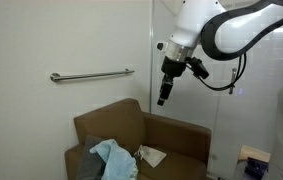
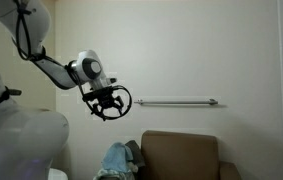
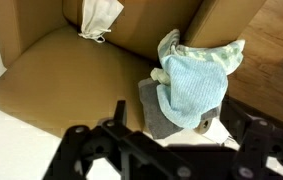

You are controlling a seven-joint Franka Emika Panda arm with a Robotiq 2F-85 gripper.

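High above a brown couch, my gripper points downward and stands open. In the wrist view its dark fingers are spread far apart with nothing between them. Below lies a crumpled light blue cloth with a paler green patterned part at its upper end. A dark grey cloth is partly covered by it. Higher in the wrist view, a white cloth-like piece with a thin cord lies on the couch, apart from the blue cloth.
A metal rail runs along the white wall. Wooden floor shows beside the couch. A dark box-like thing stands near the arm's base. The air between gripper and couch is clear.
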